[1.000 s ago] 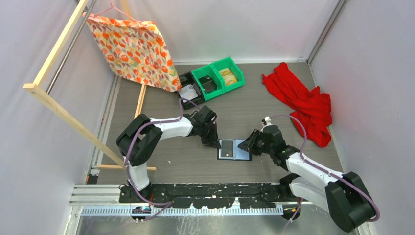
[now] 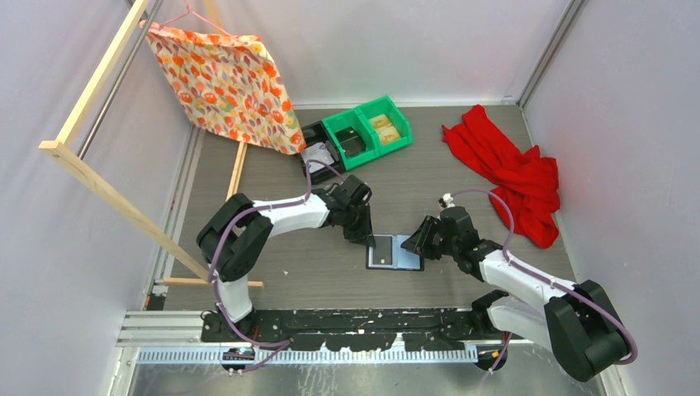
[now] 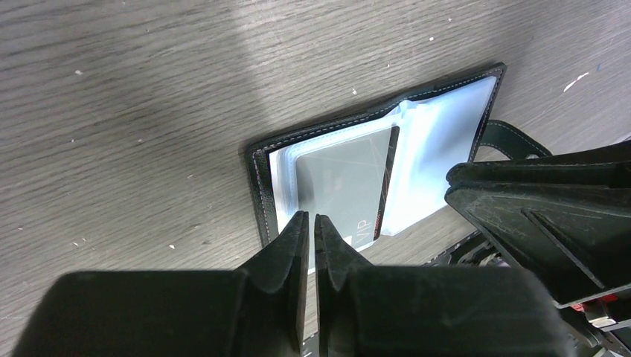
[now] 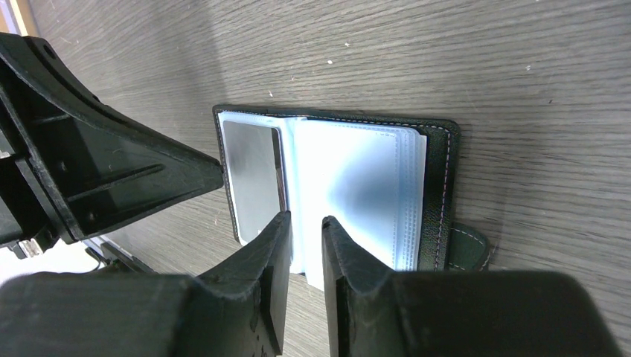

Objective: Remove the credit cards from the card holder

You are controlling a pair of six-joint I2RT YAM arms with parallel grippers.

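Observation:
The card holder (image 2: 395,268) lies spread open on the floor, black-edged with clear sleeves. A grey card (image 3: 342,186) with pale lettering sits in its left sleeve; the right side (image 4: 350,186) shows pale, translucent sleeves. Over the lower left part of the holder, my left gripper has a narrow gap between its fingertips and nothing in it. My right gripper is above the right-hand sleeves near the fold, its fingers slightly apart and empty. Whether either set of fingertips touches the holder, I cannot tell.
Behind the arms stand green bins (image 2: 388,124) and a black bin (image 2: 316,176). A red cloth (image 2: 512,177) lies at the back right. A patterned cloth (image 2: 223,87) hangs from a wooden rack (image 2: 124,206) on the left. Floor in front of the holder is clear.
My left gripper has shifted slightly right, over the holder's left edge. My right arm moved a little earlier and is nearly still since. The holder has stayed in place.

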